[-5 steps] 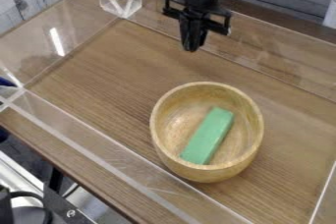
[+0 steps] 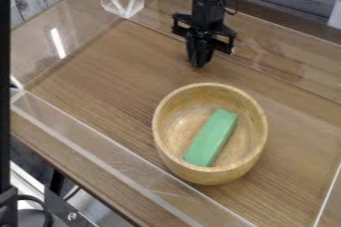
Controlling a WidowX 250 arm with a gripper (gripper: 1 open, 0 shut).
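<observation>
My gripper (image 2: 200, 56) hangs from the black arm at the top middle, low over the wooden table (image 2: 94, 92); its fingertips are small and dark, and how far apart they stand is hard to make out. A round tan bowl (image 2: 170, 157) sits in the lower middle, holding a long green block (image 2: 210, 136) lying at a slant.
A clear, angular container (image 2: 122, 0) stands at the upper left. Dark cables or objects lie at the lower left edge. The middle, left and right of the table are mostly clear.
My gripper has come down and forward in the view, lower toward the table. The bowl and green block look unmoved.
</observation>
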